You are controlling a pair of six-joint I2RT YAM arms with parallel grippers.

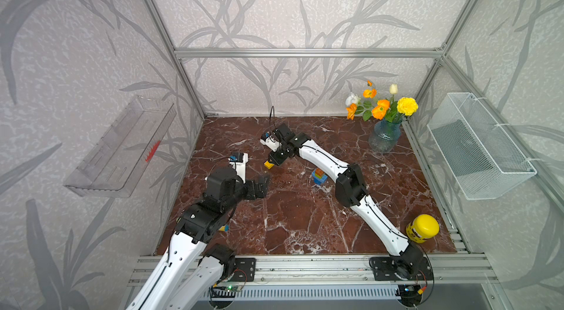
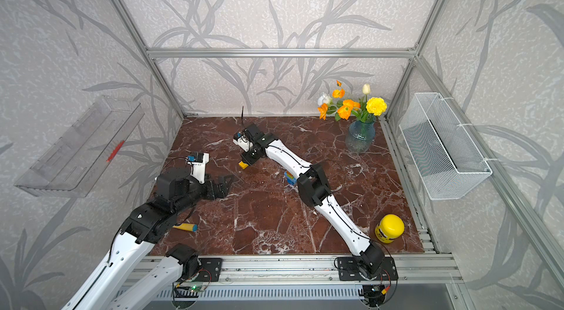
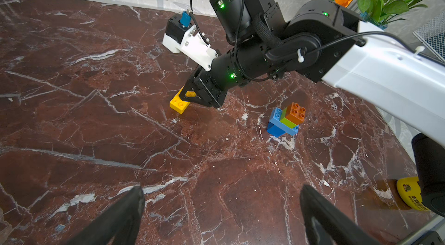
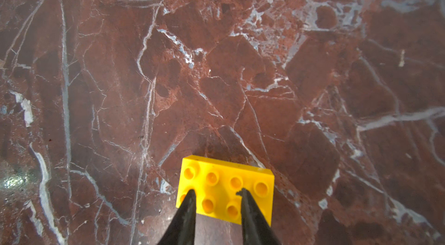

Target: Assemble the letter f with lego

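A yellow brick, studs up, lies on the marble table. My right gripper is right over it, partly open, its two dark fingertips overlapping the studs in the right wrist view. Part of the brick is covered by that gripper in the left wrist view; whether the fingers touch it cannot be told. A small stack stands apart to the right: blue bricks, a green brick and an orange brick. At the left, my left gripper stays open, fingers wide apart with nothing between them.
A yellow-blue object lies beside the left arm, partly hidden. Farther off are a flower vase, a yellow canister at the front right, a wire basket and a clear bin. The table's front middle is clear.
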